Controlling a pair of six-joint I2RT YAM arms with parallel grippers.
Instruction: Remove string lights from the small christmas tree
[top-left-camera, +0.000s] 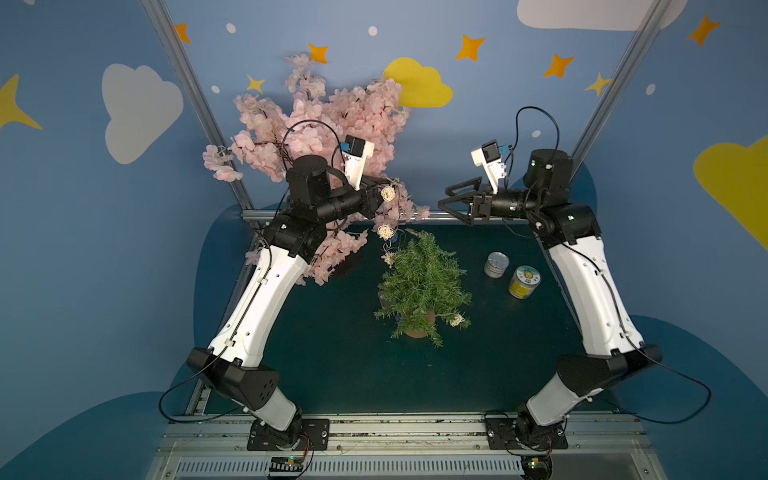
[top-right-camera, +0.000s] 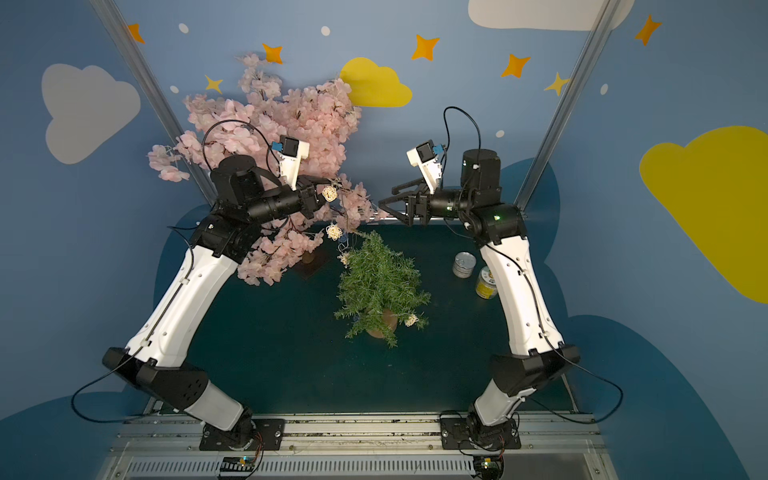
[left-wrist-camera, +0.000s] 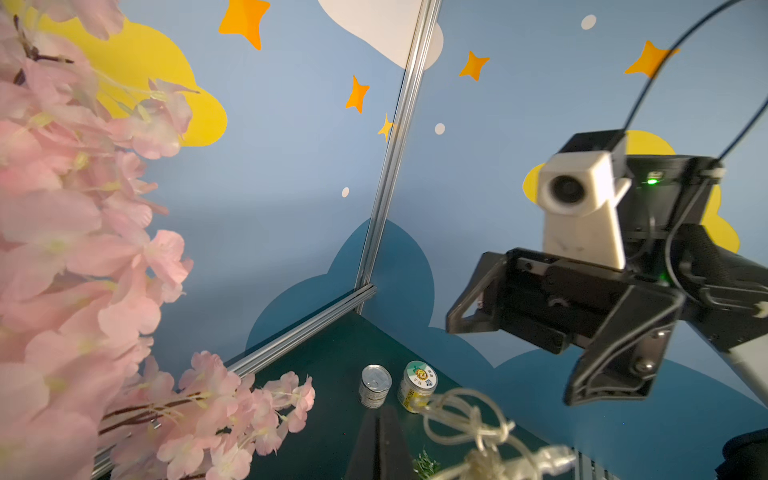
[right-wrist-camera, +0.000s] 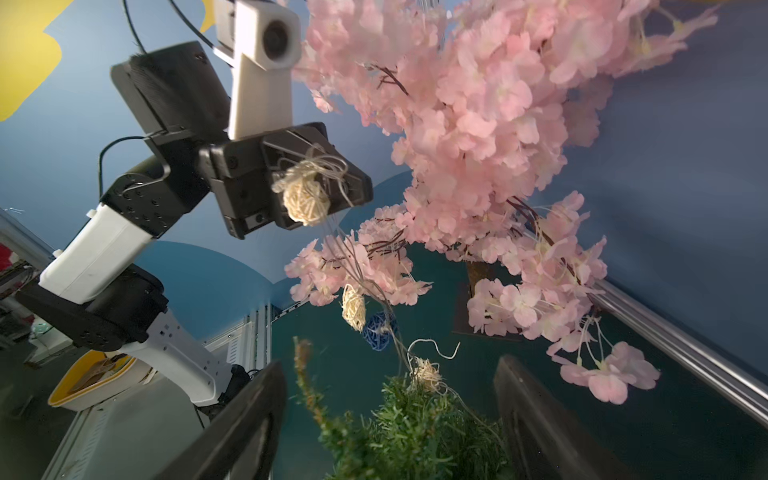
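Observation:
The small green tree (top-left-camera: 424, 280) stands in a pot at mid table, a white light ball (top-left-camera: 457, 319) low on its right. Above its left, my left gripper (top-left-camera: 382, 192) is shut on the string lights (right-wrist-camera: 306, 198), whose white and blue balls (right-wrist-camera: 378, 329) and wire dangle down into the treetop. My right gripper (top-right-camera: 384, 200) stands open above the tree to the right, facing the left one, nothing between its fingers.
A pink blossom tree (top-right-camera: 312, 136) fills the back left, close behind the left arm. Two cans (top-left-camera: 496, 265) (top-left-camera: 524, 281) stand right of the small tree. The front of the table is clear.

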